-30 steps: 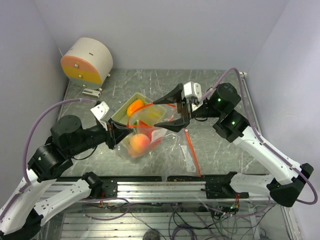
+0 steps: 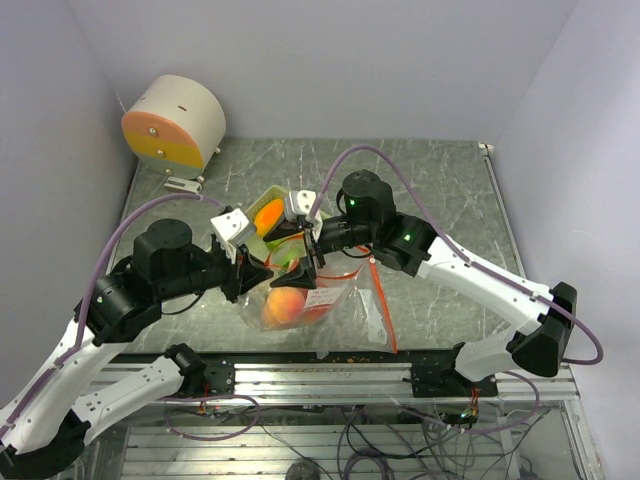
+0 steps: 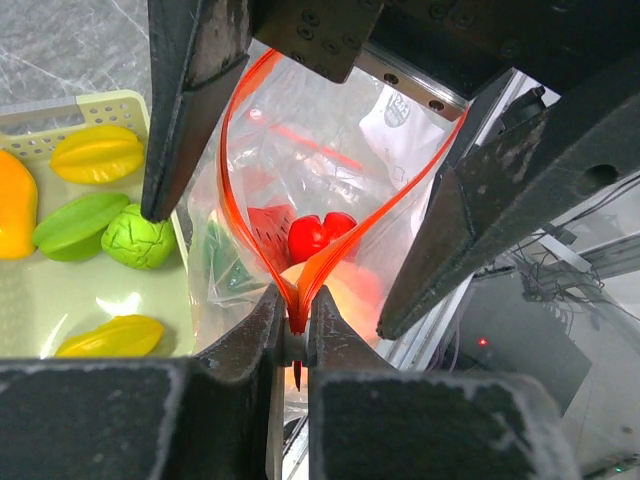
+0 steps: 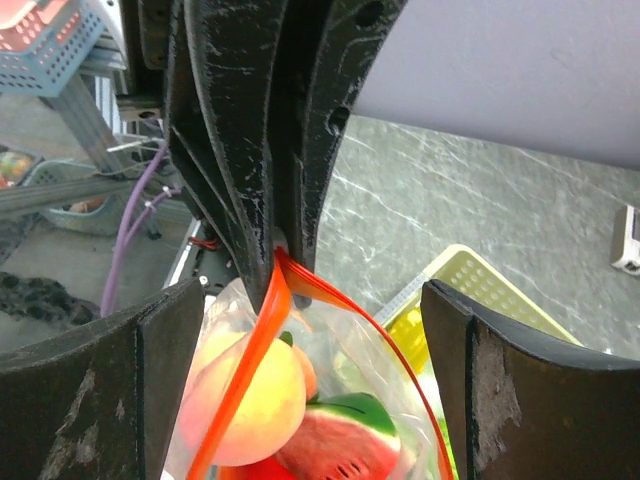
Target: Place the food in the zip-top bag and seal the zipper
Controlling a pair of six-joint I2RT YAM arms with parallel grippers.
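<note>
The clear zip bag (image 3: 208,290) has an orange zipper strip (image 3: 237,195) along its mouth. Inside it show a peach (image 4: 255,410), a watermelon slice (image 4: 345,440) and something red (image 3: 318,235). My left gripper is shut on one end of the orange strip. My right gripper stands open; in the left wrist view its two fingers lie on either side of the bag's mouth, close to the left gripper's tips. In the right wrist view the strip runs from the left fingertips down between the right fingers, spread into two edges.
A pale green tray (image 3: 40,305) beside the bag holds yellow, orange and green toy foods, among them a cabbage (image 3: 138,238). Another clear bag with an orange strip (image 2: 383,308) lies flat on the table to the right. A rounded toy box (image 2: 172,125) stands at back left.
My right gripper has moved left over the bag toward the left gripper, still open. The left gripper shifted slightly to the right, and the bag's mouth looks narrower.
</note>
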